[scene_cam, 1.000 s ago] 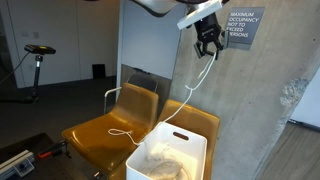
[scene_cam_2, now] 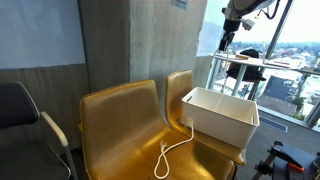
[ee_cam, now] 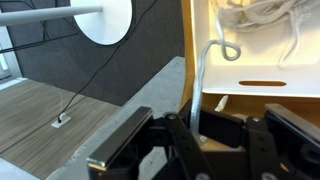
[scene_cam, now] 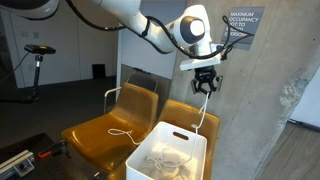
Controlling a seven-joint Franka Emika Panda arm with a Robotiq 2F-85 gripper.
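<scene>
A thin white rope (scene_cam: 203, 119) hangs from my gripper (scene_cam: 207, 89), which is shut on it above the white bin (scene_cam: 140, 162). In the wrist view the rope (ee_cam: 199, 88) runs from between the fingers at my gripper toward the bin, whose inside holds more loose rope. One stretch lies outside, on the seat of a tan chair, where exterior view 2 shows the rope (scene_cam_2: 164, 157) curling from the bin's rim. At the upper right of that view the gripper (scene_cam_2: 226, 48) is small and its grip cannot be made out.
Two tan chairs stand side by side, one backrest (scene_cam_2: 122, 118) left of the bin and another (scene_cam: 207, 120) behind it. A grey concrete wall (scene_cam: 262, 105) rises behind. A dark chair (scene_cam_2: 30, 130) is at the far left.
My gripper moved lower. The rope, earlier stretched slantwise toward the chair, now drops more steeply into the bin.
</scene>
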